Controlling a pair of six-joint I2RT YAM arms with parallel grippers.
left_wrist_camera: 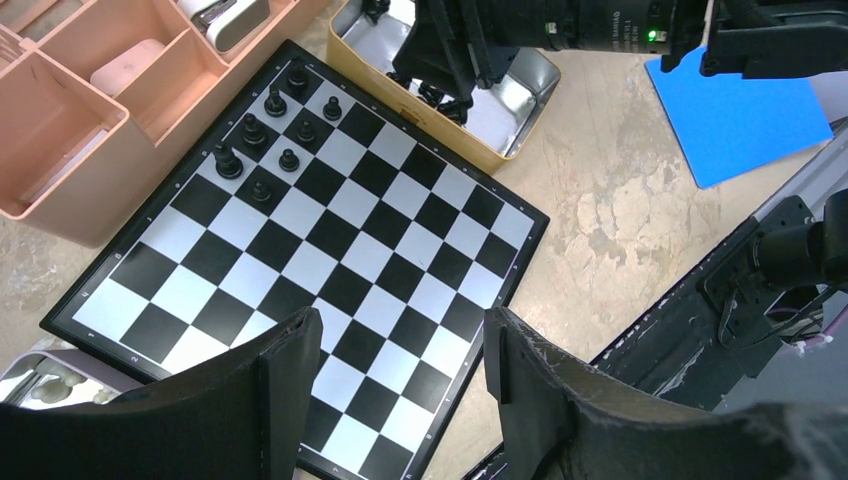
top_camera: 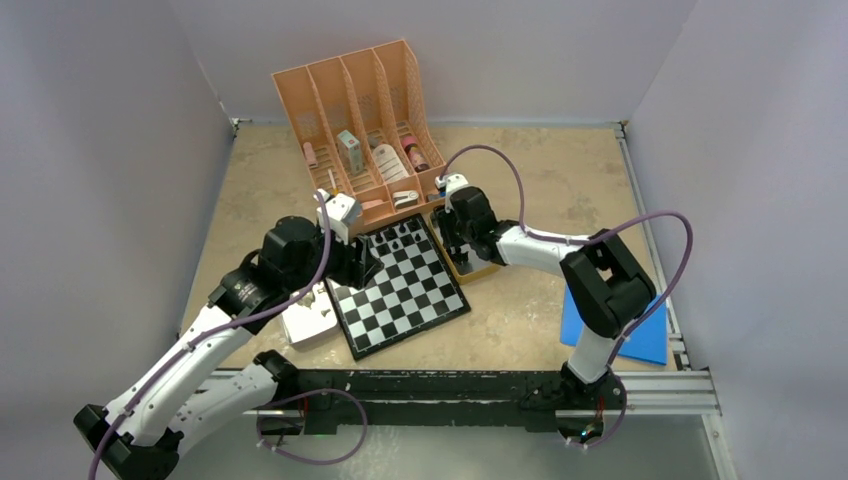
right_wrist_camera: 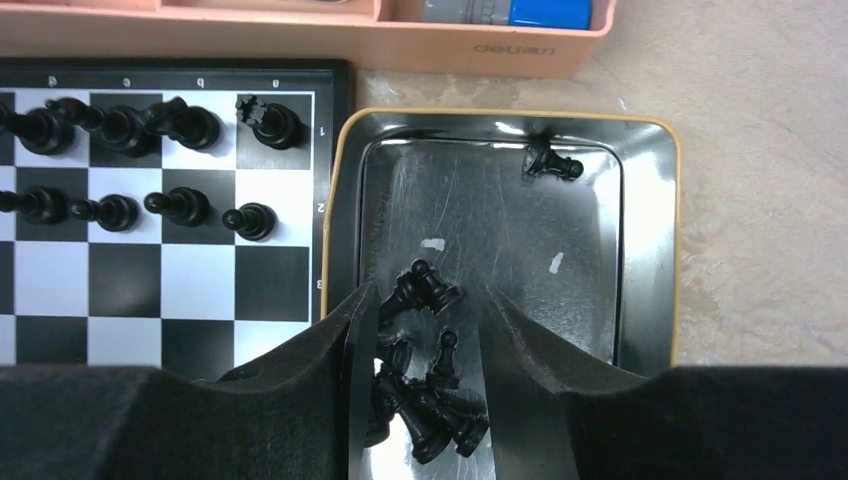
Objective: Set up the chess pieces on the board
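The chessboard [top_camera: 400,300] has several black pieces upright in two rows in one corner, among them a rook [right_wrist_camera: 277,127] and a pawn [right_wrist_camera: 255,222]. Right beside it, a metal tray [right_wrist_camera: 650,240] holds several loose black pieces lying on their sides, one [right_wrist_camera: 550,163] alone near the far corner. My right gripper hangs over the tray, part open, fingertips apart, above the piled pieces; nothing is clearly held. My left gripper stands open and empty over the left side of the board.
A pink organizer [top_camera: 305,100] with small items stands behind board and tray. A white box [top_camera: 310,330] sits left of the board, partly under the left arm. A blue mat [top_camera: 640,340] lies at the right front. Bare table lies right of the tray.
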